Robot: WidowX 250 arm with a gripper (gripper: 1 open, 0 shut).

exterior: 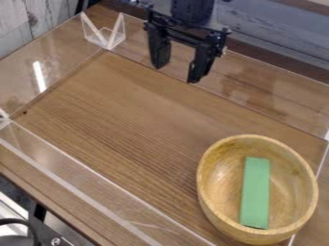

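Observation:
A black gripper [179, 61] reaches down from the top centre of the camera view, over the back of the wooden table, its two fingers apart with nothing seen between them. A wide tan bowl [218, 183] sits at the front right. A green block [255, 192] lies inside it.
The wooden tabletop [115, 135] is clear through the middle and left. A clear V-shaped plastic piece [106, 31] is at the back left. A black cable or part [15, 229] shows at the lower left corner.

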